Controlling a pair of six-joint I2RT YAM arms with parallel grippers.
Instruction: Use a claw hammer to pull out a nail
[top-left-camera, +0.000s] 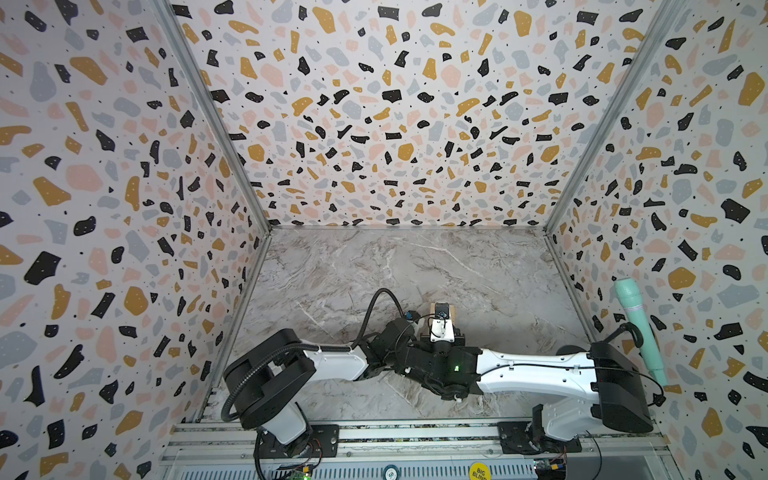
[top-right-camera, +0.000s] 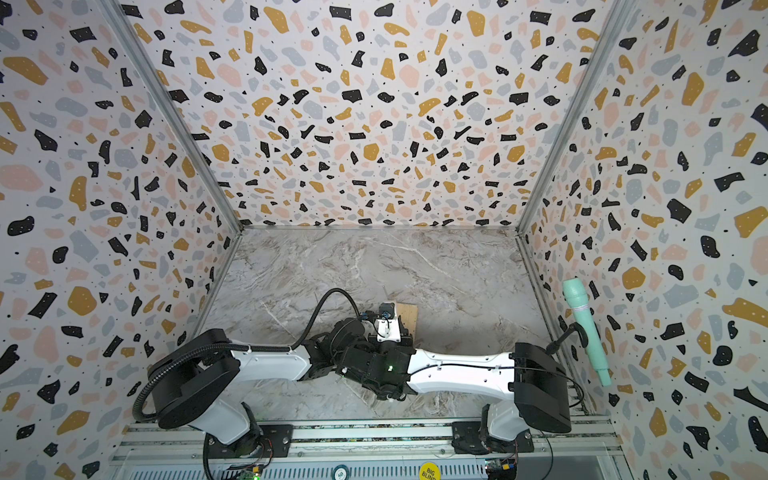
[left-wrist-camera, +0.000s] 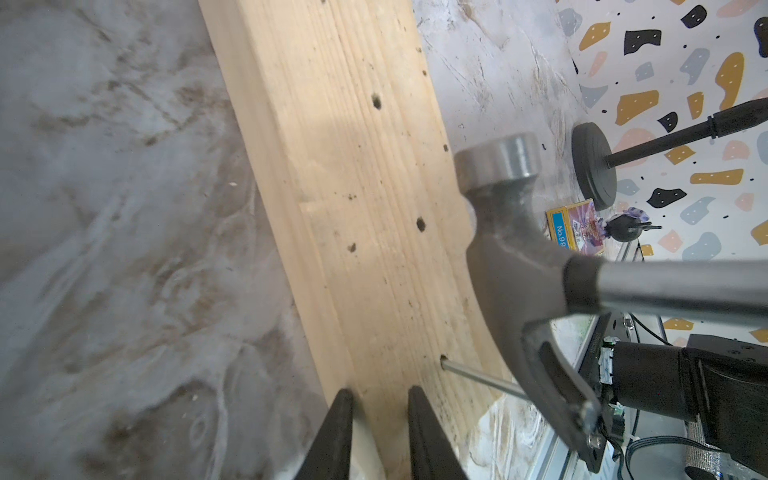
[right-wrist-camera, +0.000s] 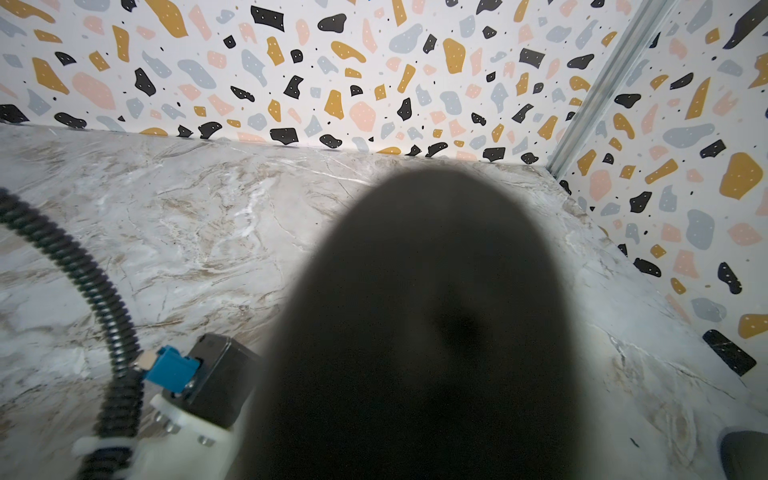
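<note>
In the left wrist view a pale wooden board (left-wrist-camera: 372, 208) lies on the marble table. A thin nail (left-wrist-camera: 484, 377) sticks out of it, its outer end hidden behind the claw of the hammer (left-wrist-camera: 520, 264). Whether the claw grips the nail, I cannot tell. My left gripper is shut on the board's near end. The hammer's metal handle runs out of that view at the right. A dark blurred handle grip (right-wrist-camera: 432, 336) fills the right wrist view's middle and hides my right fingers. From above, my right gripper (top-right-camera: 356, 364) is tucked close to the left one.
A turquoise flashlight-like object (top-left-camera: 640, 328) stands at the right wall. A round black base with a rod (left-wrist-camera: 593, 168) and a small card (left-wrist-camera: 576, 225) lie beyond the board. The back of the table (top-left-camera: 408, 260) is clear.
</note>
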